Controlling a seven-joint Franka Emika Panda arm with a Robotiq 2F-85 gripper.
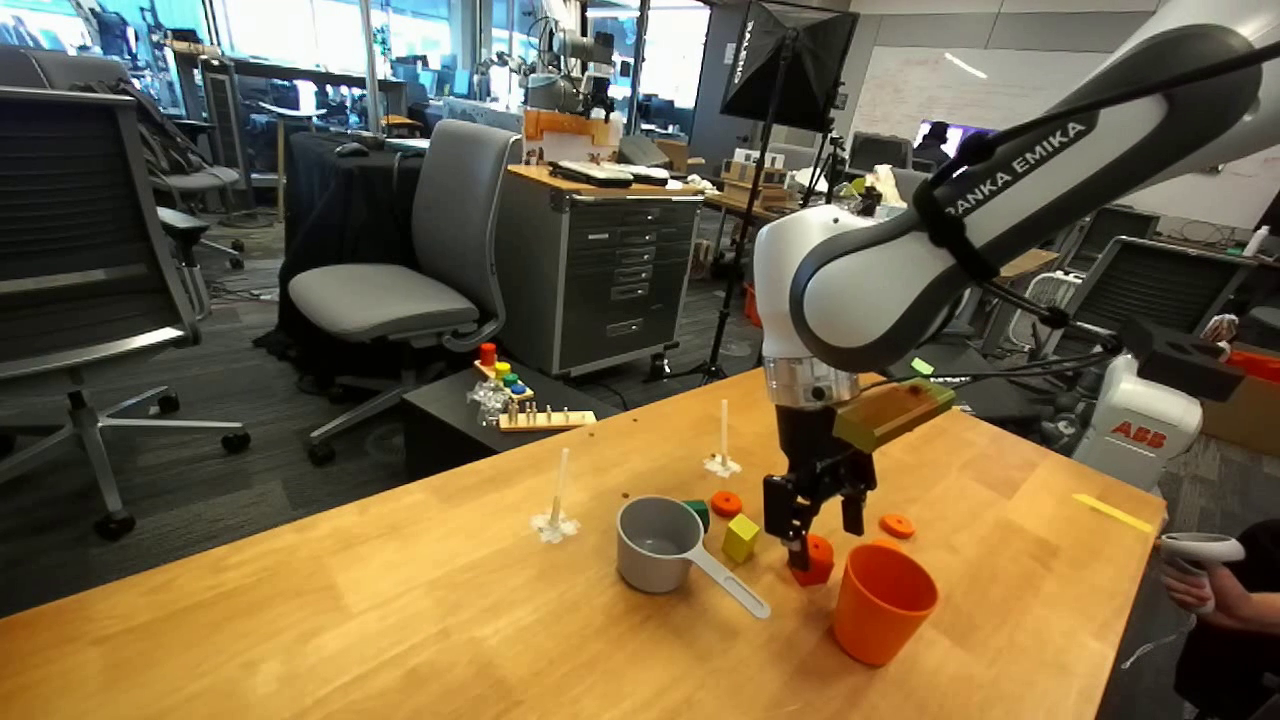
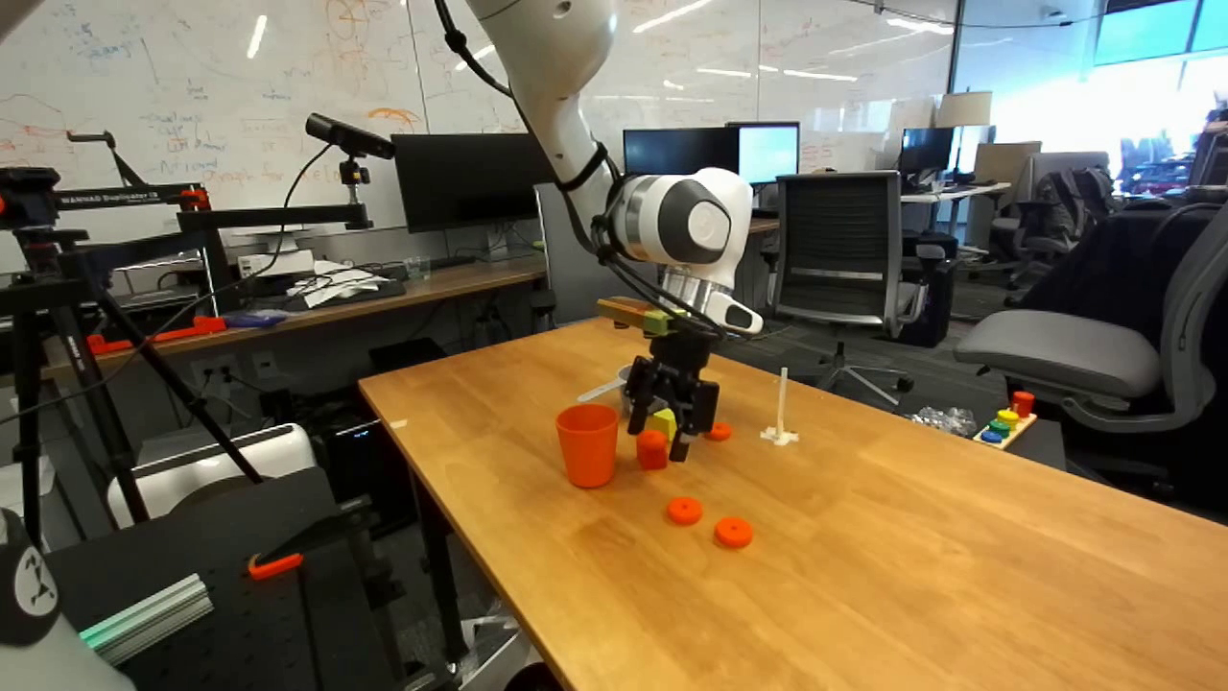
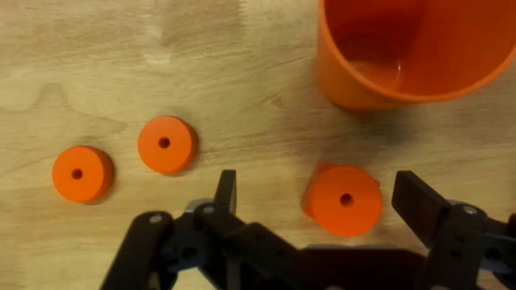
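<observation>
My gripper stands open low over the table, fingers apart. In the wrist view an orange disc with a centre hole (image 3: 358, 215) lies between the fingers, nearer the right one, with a gap on each side. It appears to rest on a red-orange block (image 3: 306, 205), whose edges show beneath it. Exterior view 1 has the red block (image 1: 818, 564) partly behind one finger. Beside it stands an orange cup (image 1: 882, 618), upright and empty as far as its inside shows. Two more orange discs, one farther out (image 3: 77, 174) and one closer (image 3: 167, 147), lie flat.
A grey measuring cup (image 1: 657, 564) has its handle toward the orange cup. Near it are a yellow block (image 1: 740, 539), a green block (image 1: 698, 512) and another orange disc (image 1: 726, 504). Two upright pegs, one near (image 1: 560, 486) and one far (image 1: 723, 432), stand on the table. The table's left part is clear.
</observation>
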